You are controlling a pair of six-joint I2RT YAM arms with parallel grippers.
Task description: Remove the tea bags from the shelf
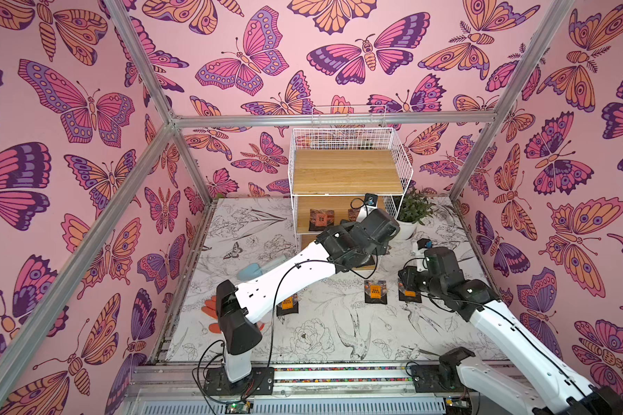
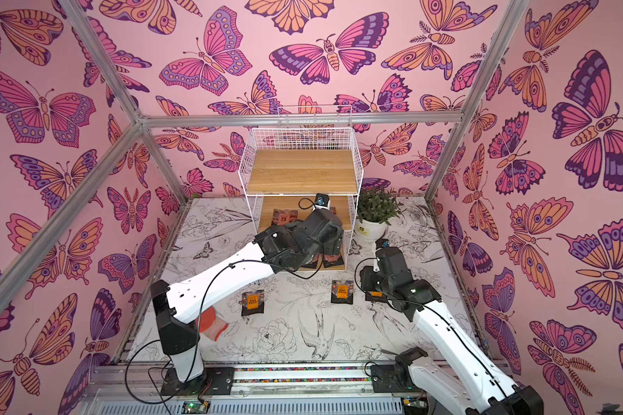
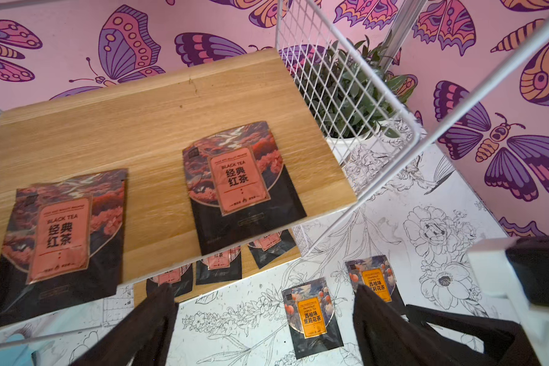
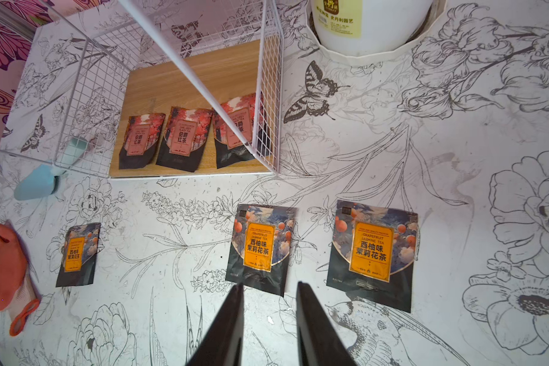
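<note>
In the left wrist view, two black tea bags with pink labels lie on the middle shelf board: one at the left (image 3: 61, 238), one at the right (image 3: 242, 183). My left gripper is open in front of that board, nothing between its fingers. Three similar bags, among them the middle bag (image 4: 184, 139), lie on the bottom board. On the table lie three bags with orange labels: a left bag (image 4: 79, 255), a middle bag (image 4: 260, 247) and a right bag (image 4: 373, 253). My right gripper hangs above the table, its fingers part open and empty.
The white wire shelf (image 1: 346, 173) has an empty top board. A potted plant (image 1: 414, 207) stands at its right. A red glove (image 4: 5, 268) and a light blue tool (image 4: 36, 181) lie on the left of the table.
</note>
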